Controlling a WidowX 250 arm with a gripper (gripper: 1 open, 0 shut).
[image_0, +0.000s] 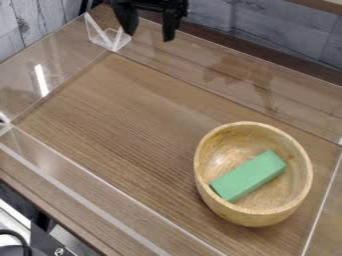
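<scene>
My black gripper (147, 30) is at the top edge of the camera view, left of centre, partly cut off by the frame, its two fingers pointing down and apart with nothing visible between them. A green block (247, 176) lies inside a light wooden bowl (219, 137) at the lower right.
A crumpled clear object (110, 34) sits at the upper left, beside the gripper. The wooden table (120, 140) is bare across its middle and left. A grey wall runs along the back right.
</scene>
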